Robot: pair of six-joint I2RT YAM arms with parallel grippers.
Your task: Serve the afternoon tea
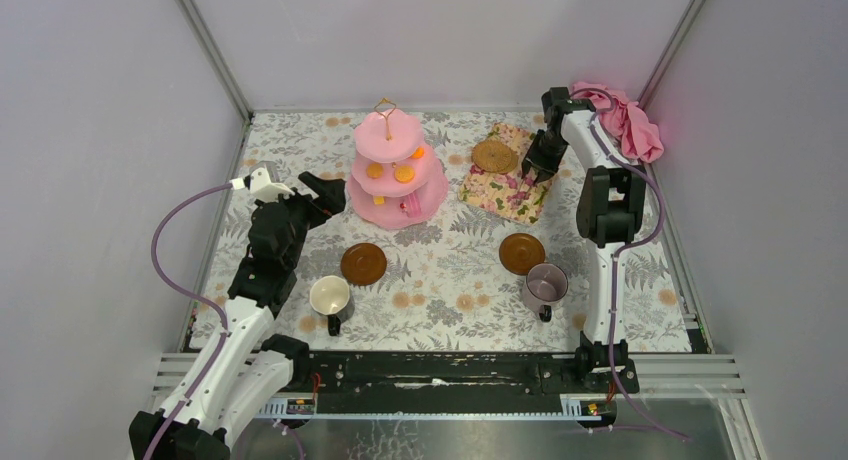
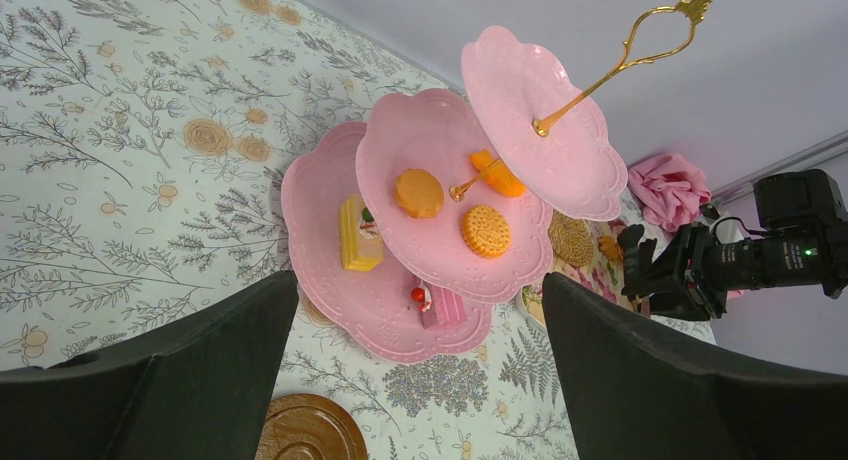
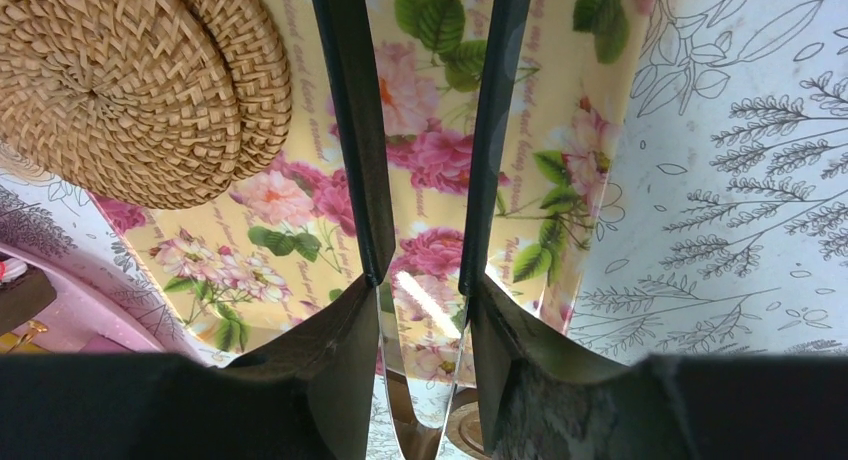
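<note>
A pink three-tier stand (image 1: 395, 205) holds small cakes and biscuits, centre-back. My left gripper (image 1: 326, 190) hangs open left of it, empty. My right gripper (image 1: 540, 158) is over a floral tray (image 1: 505, 200) at the back right, shut on metal tongs (image 3: 493, 110) with dark arms. Woven mats (image 3: 115, 95) lie on the tray. Two brown plates (image 1: 363, 264) (image 1: 521, 253) lie nearer the front, each beside a mug (image 1: 330, 296) (image 1: 545, 285).
A crumpled pink cloth (image 1: 638, 135) lies in the back right corner, beside the right arm. The middle front of the table is clear. Walls stand at back and sides.
</note>
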